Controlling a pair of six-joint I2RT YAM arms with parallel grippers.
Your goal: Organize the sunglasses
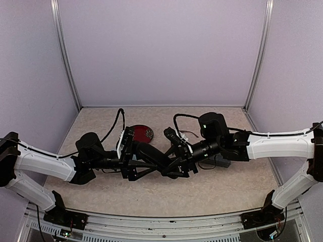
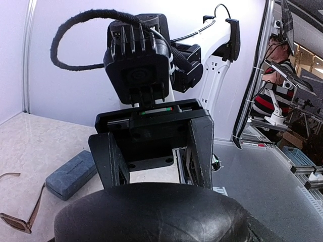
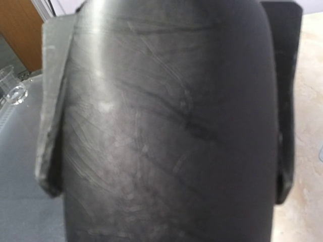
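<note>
A black leather glasses case (image 1: pixel 154 156) is held in the air between my two grippers. My right gripper (image 1: pixel 176 164) is shut on it; in the right wrist view my left gripper's fingers flank the case (image 3: pixel 171 121). My left gripper (image 1: pixel 139 166) is at the case's left end, part open; whether it touches the case is unclear. In the left wrist view, brown sunglasses (image 2: pixel 20 222) and a blue-grey case (image 2: pixel 70 175) lie on the table.
A red patterned plate (image 1: pixel 143 132) sits behind the grippers. The front of the table (image 1: pixel 151 196) is clear. A person stands outside the enclosure in the left wrist view.
</note>
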